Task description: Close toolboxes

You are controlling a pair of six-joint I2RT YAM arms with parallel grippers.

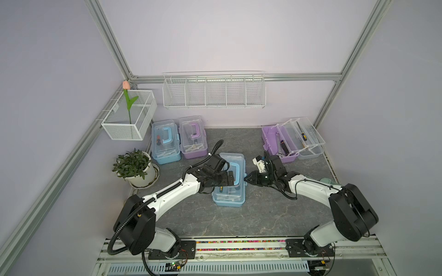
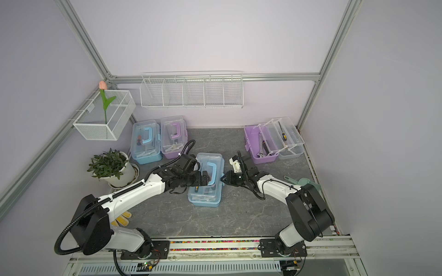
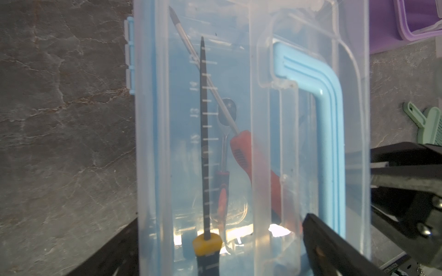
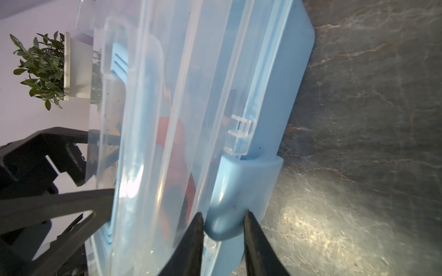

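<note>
A blue toolbox (image 1: pixel 228 196) with a clear lid and screwdrivers inside sits at the centre front, lid down. My left gripper (image 1: pixel 226 178) stands open over its lid; its blurred fingers show low in the left wrist view. My right gripper (image 1: pixel 249 179) is at the box's right side, its part-open fingertips at the blue latch (image 4: pixel 244 193). At the back left stand a closed blue toolbox (image 1: pixel 163 142) and a purple one (image 1: pixel 193 142). At the back right, a purple toolbox (image 1: pixel 271 142) stands open with its clear lid (image 1: pixel 303 133) swung right.
A potted plant (image 1: pixel 135 170) is at the left, a wire basket (image 1: pixel 129 128) with a tulip above it. A wire rack (image 1: pixel 214 92) hangs on the back wall. Green brush and pan (image 2: pixel 308 184) lie at the right, partly behind the arm.
</note>
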